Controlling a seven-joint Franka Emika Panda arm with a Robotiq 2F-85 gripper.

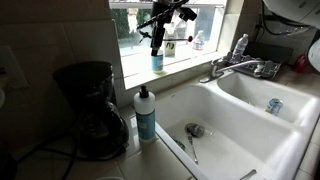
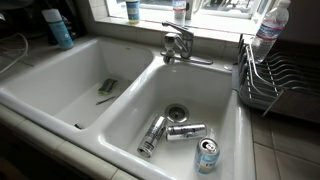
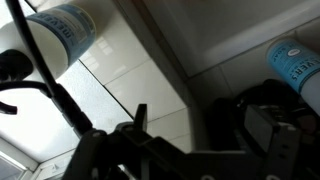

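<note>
My gripper [image 1: 153,42] is in front of the window, above the sill, with nothing held. In the wrist view the gripper stands open, its fingers wide apart over a dark gap and tile. A white bottle with a blue label [image 3: 70,32] lies off to the upper left of the fingers, on the pale sill. At the right edge shows a blue bottle [image 3: 296,65], clear of the fingers. On the counter by the sink stands a white bottle with a blue label [image 1: 145,115]. A blue container [image 1: 157,61] sits on the sill just below the gripper.
A black coffee maker [image 1: 95,110] stands left of the counter bottle. The double sink [image 2: 72,78] holds several cans, including an upright one [image 2: 207,156]. A faucet [image 2: 180,42] rises behind it; a dish rack [image 2: 285,80] with a water bottle [image 2: 270,28] stands at the right.
</note>
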